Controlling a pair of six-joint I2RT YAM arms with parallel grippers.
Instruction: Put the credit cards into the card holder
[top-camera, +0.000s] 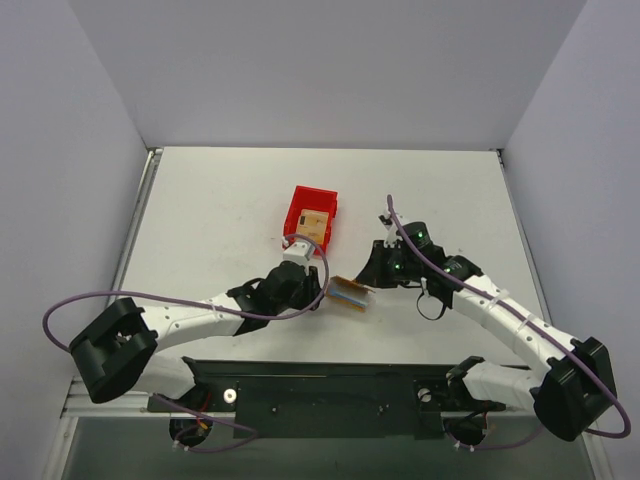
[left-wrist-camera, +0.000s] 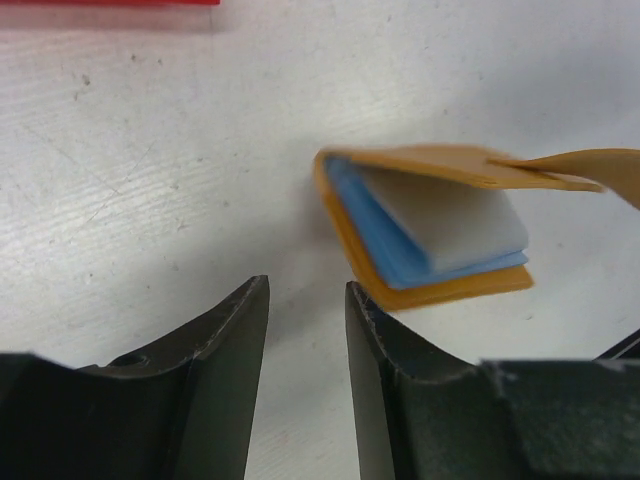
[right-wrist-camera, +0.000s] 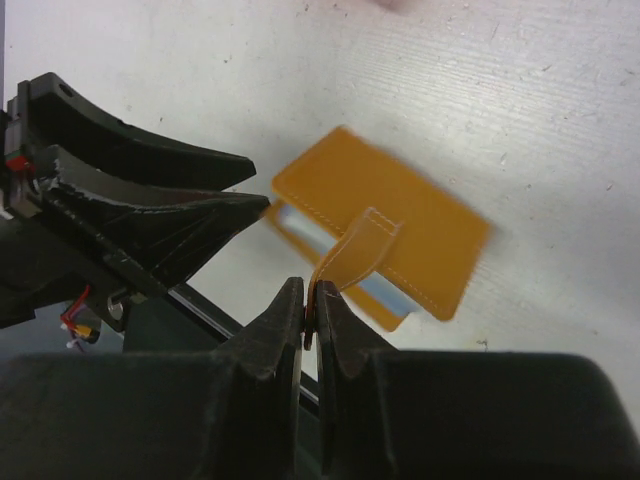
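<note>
The tan card holder with its blue-and-white lining hangs partly open from its strap, below the red box in the top view. Its strap rises into my right gripper, which is shut on it. In the left wrist view the holder sits just beyond my left gripper; those fingers stand apart with nothing between them. A yellowish card rests inside the red box.
The red box's edge shows at the top of the left wrist view. Both arms are close together around the holder. White table is clear behind the right arm and at far left.
</note>
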